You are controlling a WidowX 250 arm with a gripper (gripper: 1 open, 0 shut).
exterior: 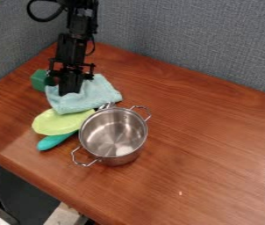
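Note:
My black gripper reaches down from the top left onto a light blue cloth; its fingertips are at the cloth, and I cannot tell if they are open or shut. A green object sits just left of the gripper, partly hidden. A yellow-green round flat thing and a turquoise handled item lie in front of the cloth, beside a steel pot with two wire handles.
The wooden table is clear on the right and at the back. Grey walls stand behind and left. The table's edge runs along the lower left.

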